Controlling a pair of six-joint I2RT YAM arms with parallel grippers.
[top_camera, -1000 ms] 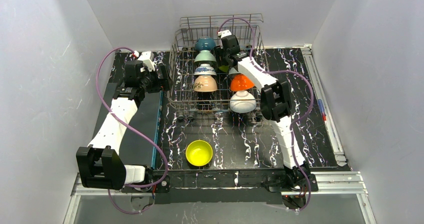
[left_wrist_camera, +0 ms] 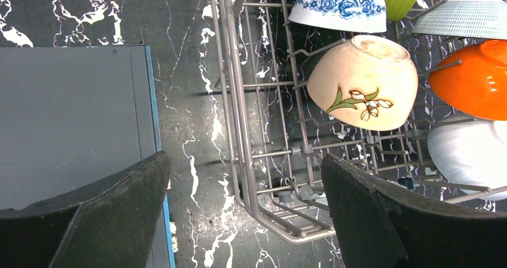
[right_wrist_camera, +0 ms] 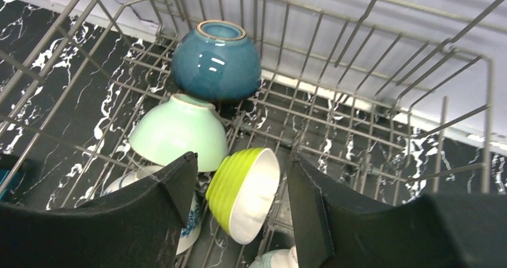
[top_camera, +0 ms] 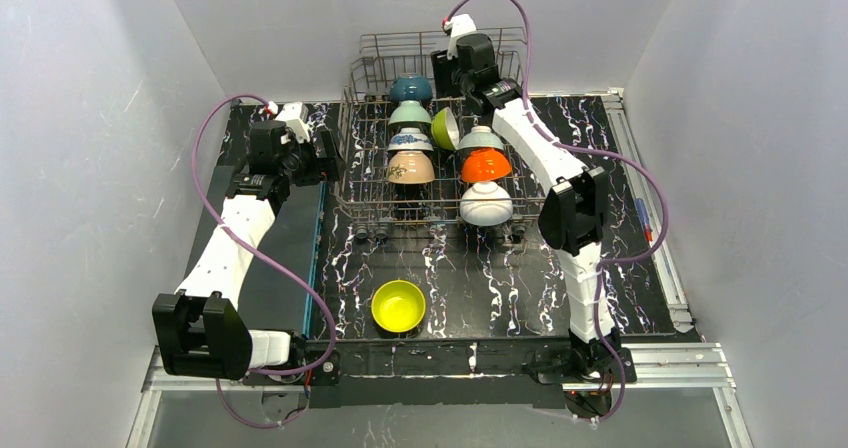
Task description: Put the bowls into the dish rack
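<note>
Inside the wire dish rack (top_camera: 375, 209), a green bowl (right_wrist_camera: 242, 190) leans on its side between the two columns of bowls. The left column holds a dark blue bowl (top_camera: 410, 89), a mint bowl (top_camera: 409, 115), a blue-flowered bowl (top_camera: 409, 141) and a peach bowl (top_camera: 410, 168). To the right are a grey-patterned bowl (top_camera: 481, 139), an orange bowl (top_camera: 486, 165) and a white bowl (top_camera: 486, 205). A yellow-green bowl (top_camera: 398, 306) stands on the counter in front. Above the rack's back, my right gripper is open and empty. My left gripper is open beside the rack's left side.
A dark grey panel with a blue edge (left_wrist_camera: 78, 106) lies left of the rack. The rack's tall back wires (right_wrist_camera: 359, 23) rise near my right gripper. Counter around the front bowl is clear.
My right arm has moved back and to the right, away from the green bowl, which now shows uncovered on its side in the rack. The left arm has stayed still.
</note>
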